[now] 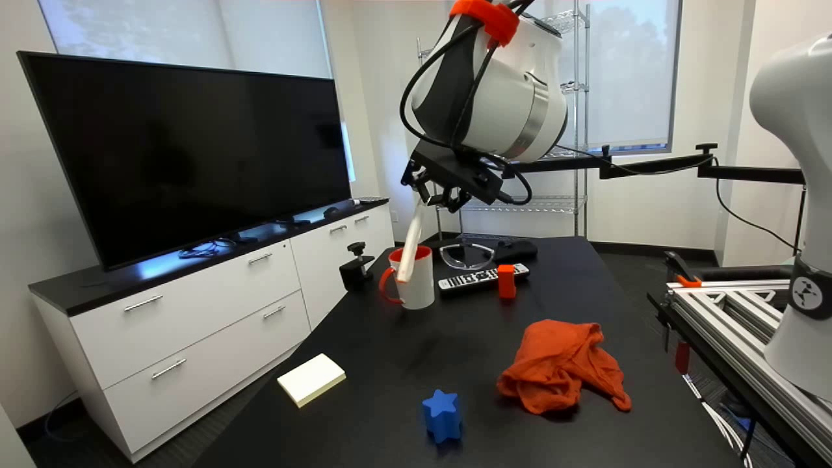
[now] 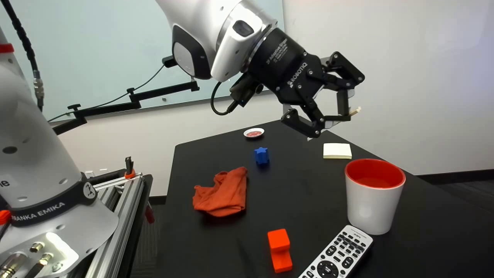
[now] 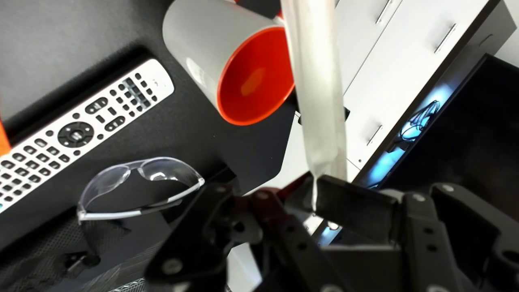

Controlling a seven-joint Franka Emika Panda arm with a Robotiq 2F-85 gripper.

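Observation:
A long, thin white stick-like object [image 3: 318,92] is pinched at one end in my gripper, shut on it in the wrist view. From the gripper [image 1: 425,197] in exterior view 1, the white stick [image 1: 411,242] slants down, its lower end overlapping the mug in the picture. The white mug [image 1: 421,285] with a red inside and handle stands upright on the black table. Exterior view 2 shows the mug [image 2: 370,208] below and right of the gripper [image 2: 340,113], with only a short tip of the stick [image 2: 355,111] visible.
Near the mug lie a remote [image 1: 483,278], an orange block [image 1: 506,281] and clear glasses [image 3: 141,187]. An orange cloth [image 1: 561,366], a blue star block [image 1: 442,417] and a pale note pad [image 1: 312,379] lie apart. Mid-table is clear.

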